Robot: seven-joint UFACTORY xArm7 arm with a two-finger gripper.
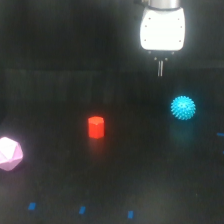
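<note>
My gripper (160,69) hangs at the upper right, below its white hand (162,30), with two thin fingers pointing down. The fingers look close together, too small here to tell whether they are open or shut. No object shows between them. A red block (96,127) stands on the dark table left of centre. To the right lies a spiky cyan ball (183,108), lower in the picture than the fingertips and slightly right of them. A pink many-sided piece (9,153) sits at the left edge, partly cut off by the frame.
Small blue marks (82,210) lie along the front of the dark table, with another blue mark (220,134) at the right edge. The table's middle and right front are otherwise clear.
</note>
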